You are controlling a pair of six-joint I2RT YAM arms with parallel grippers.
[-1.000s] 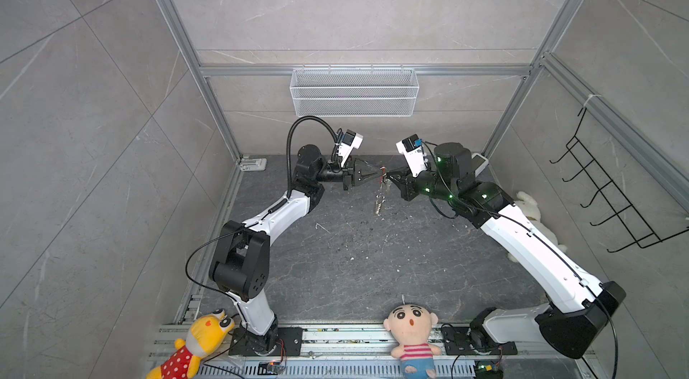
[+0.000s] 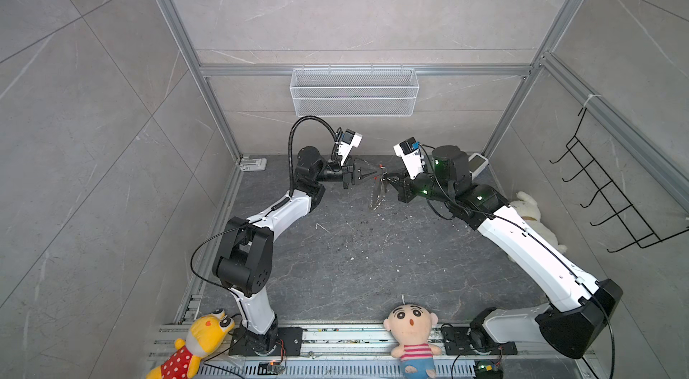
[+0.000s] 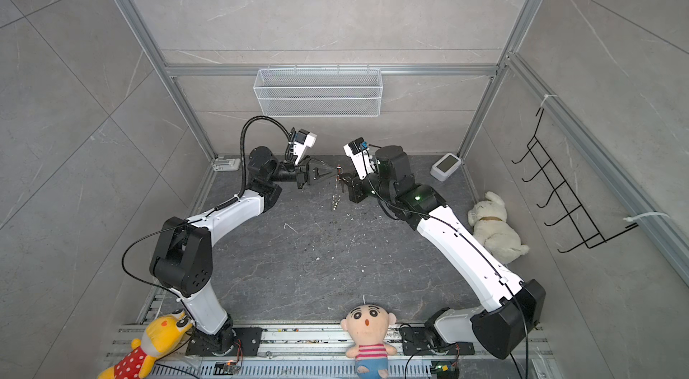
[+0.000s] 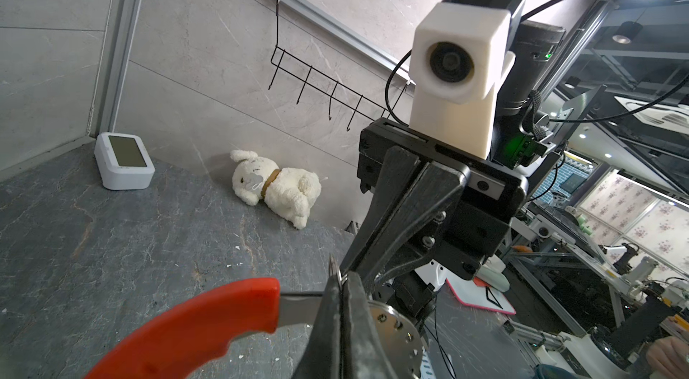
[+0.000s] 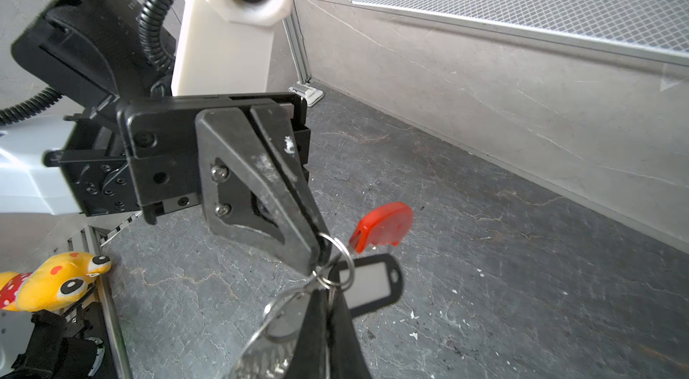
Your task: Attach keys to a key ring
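My left gripper [image 2: 364,173] and right gripper [image 2: 387,177] meet tip to tip at the middle, both shut. A metal key ring [image 5: 343,264] sits at the fingertips; in the right wrist view it appears caught at the left gripper's tips. Keys [image 3: 336,199] hang below, with a red-handled piece [image 4: 186,325], a dark-framed tag [image 5: 369,282] and a perforated metal piece [image 4: 398,339]. I cannot tell exactly which finger pair bears the ring.
A mesh basket [image 2: 354,92] hangs on the back wall, a hook rack [image 2: 610,192] on the right. A plush dog [image 3: 495,228] and white device [image 3: 445,167] lie at the right. Toys line the front edge. The table's middle is clear.
The right arm has shifted slightly down and to the left, and the hanging keys have swung slightly left. The left arm has moved very slightly.
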